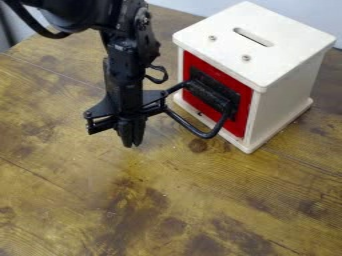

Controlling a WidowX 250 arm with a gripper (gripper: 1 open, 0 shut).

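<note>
My black gripper point(130, 134) hangs low over the wooden table, left of a white wooden box point(278, 100) with a red front panel. Its fingers are closed together, with nothing visible between them. A black latch point(210, 92) is mounted on the red panel, with a black bar handle sticking out toward the gripper and bending down in front of the box. The box has a slot and small metal studs on its top.
The wooden table point(147, 210) is bare in the foreground and to the left of the gripper. A white wall runs along the back edge of the table.
</note>
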